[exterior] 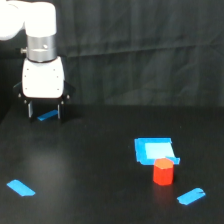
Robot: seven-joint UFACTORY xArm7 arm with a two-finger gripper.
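At the back left my gripper (pixel 45 112) points down, its two dark fingers spread wide apart and low over the table. A blue strip (pixel 47 115) lies on the table in the space between them, and nothing shows as gripped. On the right, a red-orange block (pixel 163 172) stands just in front of a blue-edged piece with a pale middle (pixel 155 152). The block hides part of that piece's front edge.
Another blue strip (pixel 20 188) lies at the front left, and one more blue strip (pixel 191 196) at the front right. The middle of the black table (pixel 95 165) is clear. A dark curtain (pixel 140 50) hangs behind.
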